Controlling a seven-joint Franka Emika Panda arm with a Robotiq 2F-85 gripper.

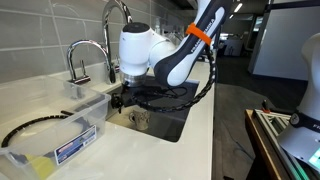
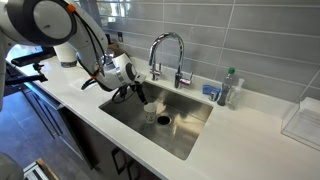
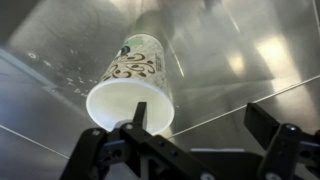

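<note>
A white paper-like cup with a brown pattern stands in the steel sink; its round mouth faces the wrist camera. From the side, the cup shows just below the arm's hand, partly covered by it. My gripper is open with its fingers wide apart. One finger overlaps the cup's mouth in the wrist view, while the other is well off to the right over bare sink. Whether that first finger is inside the rim or only above it I cannot tell. Nothing is gripped.
A tall faucet rises behind the sink. Bottles stand on the back counter. A clear plastic bin holding a dark coiled thing sits on the counter beside the sink. The white counter in front is bare.
</note>
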